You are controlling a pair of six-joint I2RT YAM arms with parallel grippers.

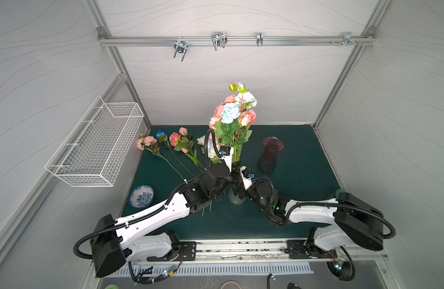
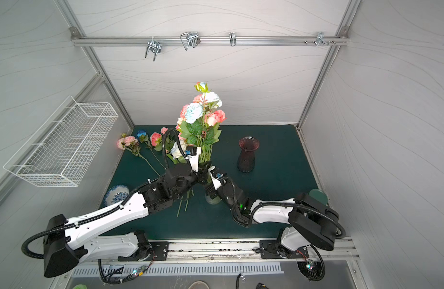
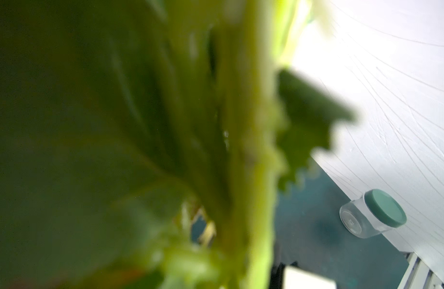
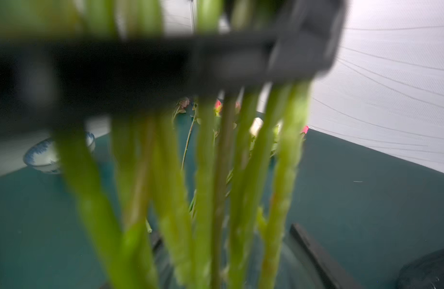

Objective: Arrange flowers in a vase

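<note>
A tall bouquet (image 1: 231, 115) of coral, white and pale-blue flowers stands upright at mid-table, its stems running down to a clear glass vase (image 1: 237, 197) mostly hidden by the arms. My left gripper (image 1: 235, 174) is at the stems, above the vase. In the right wrist view its dark body crosses in front of the stems (image 4: 222, 192); it is shut, and whether stems lie between its fingers is hidden. Lower down, my right gripper is part open around the vase's glass, one dark finger (image 4: 320, 260) showing on the right. Leaves and blurred stems (image 3: 251, 144) fill the left wrist view.
Loose flowers (image 1: 174, 139) lie at the back left. A dark red vase (image 1: 270, 154) stands right of the bouquet. A blue-patterned bowl (image 1: 141, 196) sits at the left edge, a green-lidded jar (image 3: 386, 208) at the right. A white wire basket (image 1: 104, 142) hangs on the left wall.
</note>
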